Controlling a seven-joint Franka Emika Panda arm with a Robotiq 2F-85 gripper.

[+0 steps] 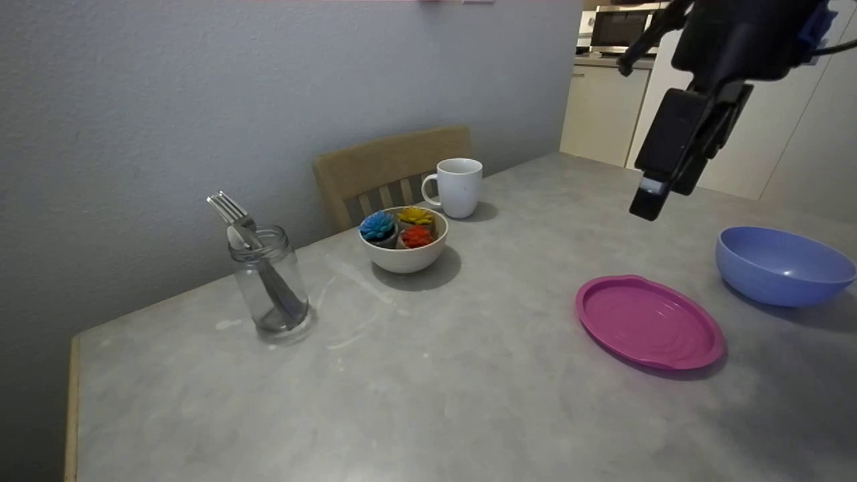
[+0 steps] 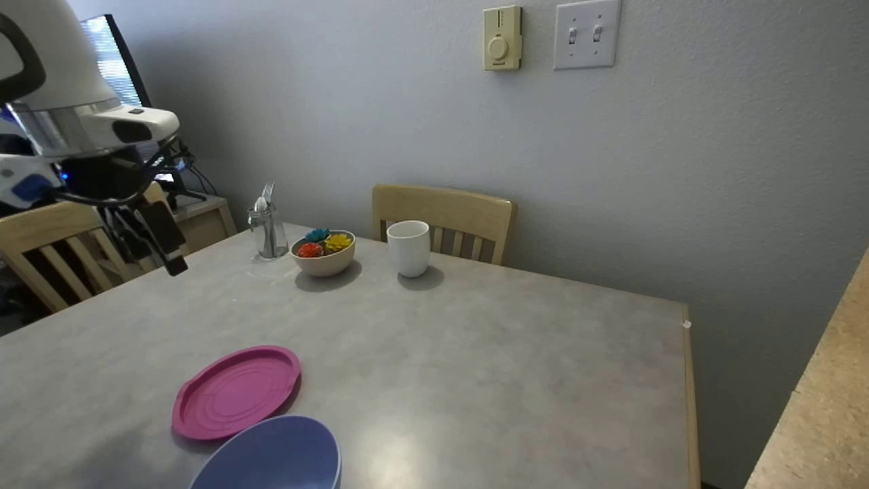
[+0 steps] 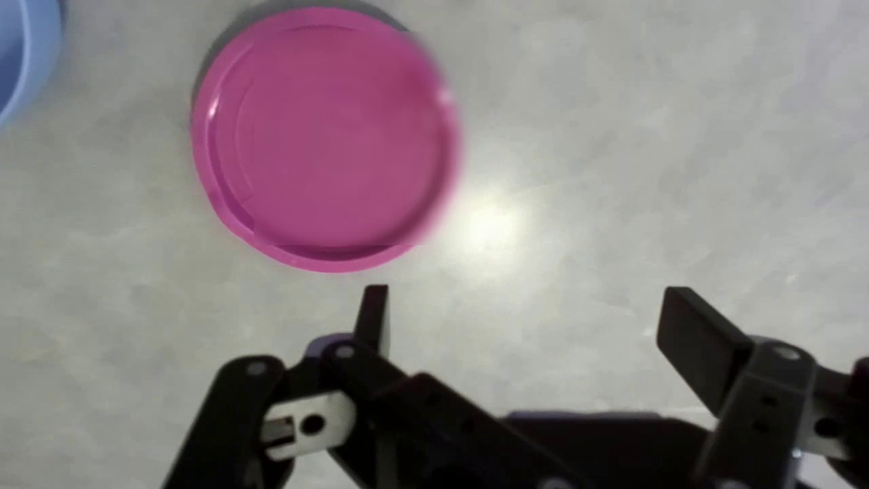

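Observation:
My gripper is open, its two dark fingers wide apart with only bare table showing between them. In exterior view 1 the gripper hangs in the air above the table, behind and over the pink plate. That plate lies on the grey table; in the wrist view the pink plate appears ahead of the left finger. A blue bowl stands upright close to the plate, apart from my fingers. The wrist view catches only the edge of the blue bowl at the upper left.
A clear jar holding cutlery, a white bowl with blue, yellow and red succulents, and a white mug stand along the wall side. Chairs stand beyond the table. The table's right part in exterior view 2 is free.

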